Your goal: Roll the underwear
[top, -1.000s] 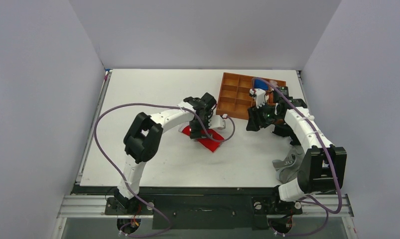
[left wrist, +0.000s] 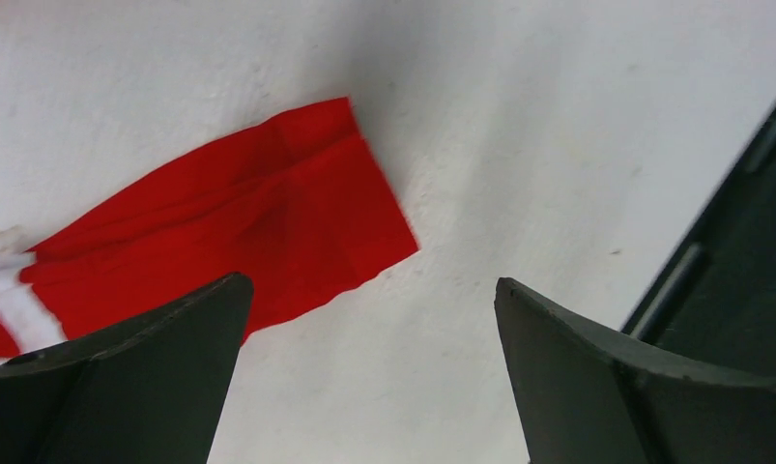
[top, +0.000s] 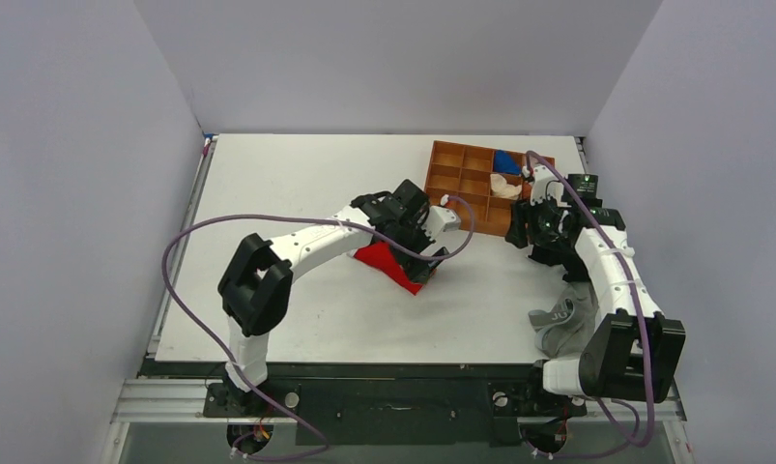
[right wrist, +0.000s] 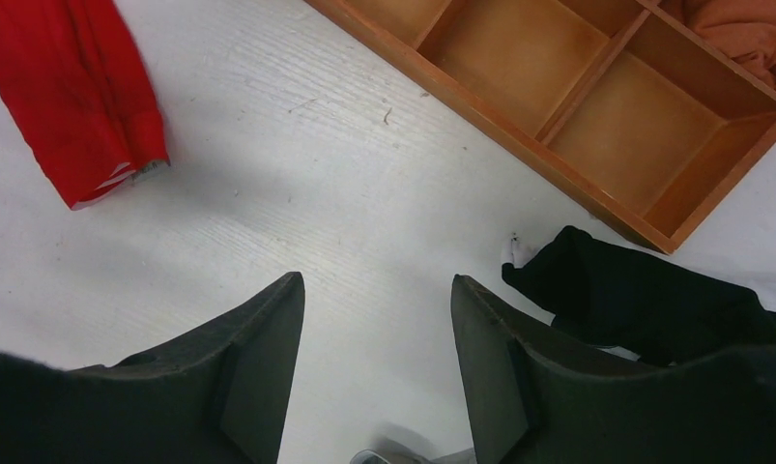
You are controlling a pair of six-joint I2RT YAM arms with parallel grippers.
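Note:
Red underwear point(top: 385, 263) lies folded into a long flat strip on the white table, partly hidden by my left arm in the top view. Its white-marked end shows at lower left in the left wrist view, where the folded red cloth point(left wrist: 297, 208) points its other end up and right. My left gripper hovers above that cloth, its fingers wide apart and nothing between them. Off to the right, my right gripper hangs over bare table with a gap between its fingers. The strip's near end point(right wrist: 94, 126) appears at upper left in the right wrist view.
A wooden compartment box point(top: 448, 174) stands at the back right with blue, pale and orange cloths in some cells. Black cloth point(right wrist: 645, 295) lies by its corner. Grey cloth point(top: 564, 324) is at the right front. The table's left half is clear.
The right gripper has moved right, away from it. The red cloth looks unmoved.

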